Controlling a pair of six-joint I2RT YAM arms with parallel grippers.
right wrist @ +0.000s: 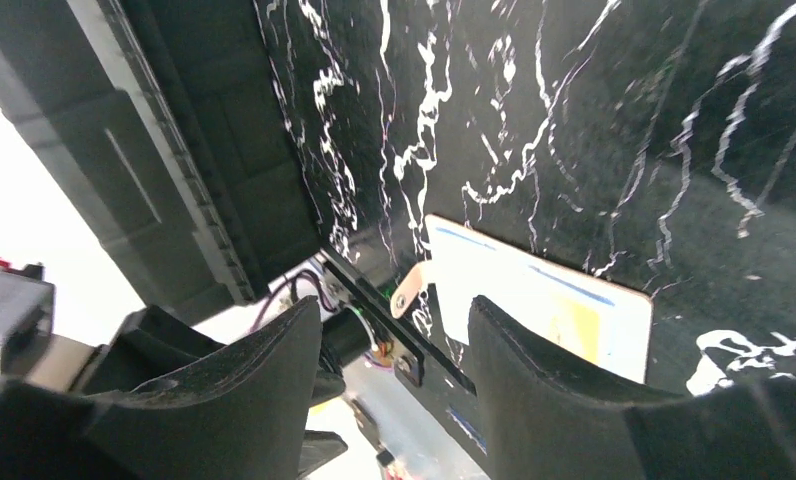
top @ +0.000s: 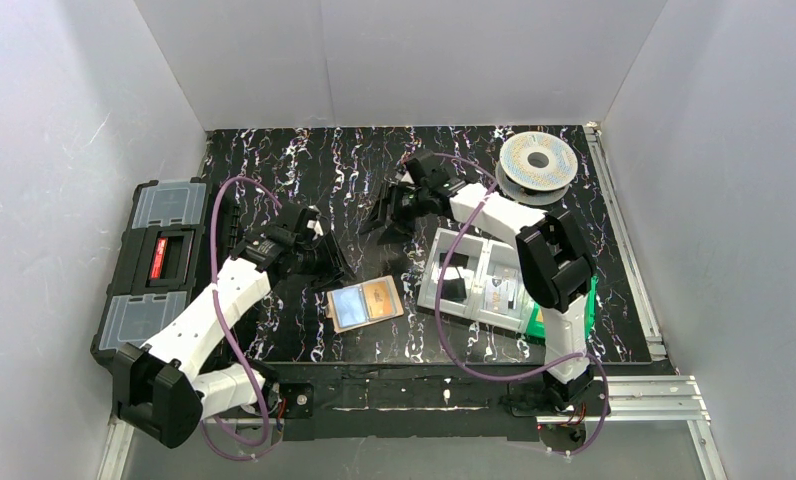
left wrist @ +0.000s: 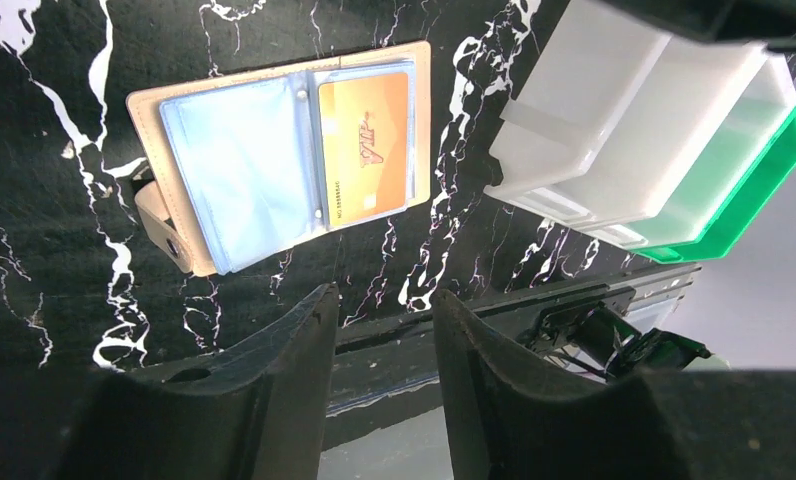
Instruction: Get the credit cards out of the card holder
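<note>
The card holder (left wrist: 314,225) lies spread open and flat, with a tan border and clear sleeves. An orange VIP card (left wrist: 384,150) shows in one sleeve; the other sleeve (left wrist: 239,165) looks pale blue, and I cannot tell whether anything is in it. My left gripper hangs above the table by the holder's upper left part in the top view, fingers apart, with nothing between them. Farther back and to the right, my right gripper is also open and empty. Its view shows the card holder (right wrist: 629,345) partly covered by a finger.
Right of the holder stands a white divided tray (top: 429,270) with a green bin (top: 589,300) beside it, partly under the right arm. A black toolbox (top: 124,260) occupies the left side. A spool (top: 519,155) sits at the back right. The table's back middle is clear.
</note>
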